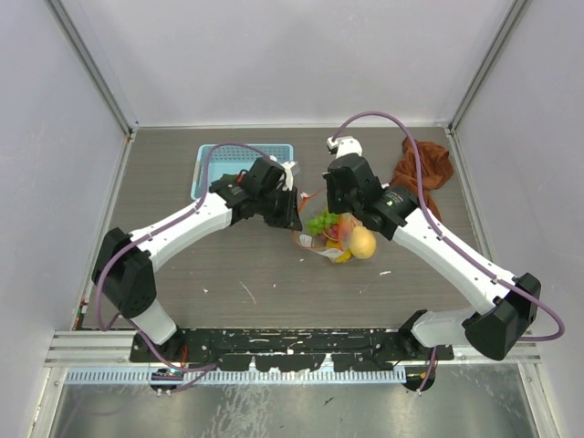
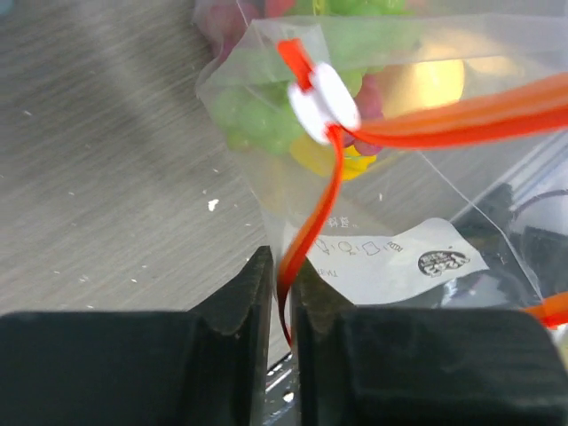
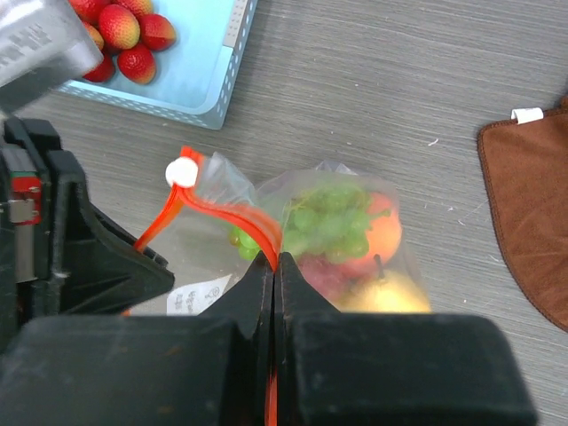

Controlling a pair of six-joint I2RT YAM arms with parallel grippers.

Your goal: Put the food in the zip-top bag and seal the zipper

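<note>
The clear zip top bag [image 1: 315, 233] with an orange zipper rim stands with its mouth spread. Inside it I see green grapes [image 3: 328, 213], an orange fruit [image 3: 383, 232] and a yellow pear [image 3: 386, 293]. My right gripper is shut on the orange rim at one side of the mouth. On the opposite side, my left gripper has its fingers a narrow gap apart, with the orange rim running between them. A white zipper slider [image 2: 324, 102] sits on the rim, away from the left fingertips.
A light blue basket [image 1: 212, 173] stands behind my left arm, holding strawberries [image 3: 120, 27]. The brown cloth [image 1: 424, 173] lies at the back right. Bare table shows in front of the bag.
</note>
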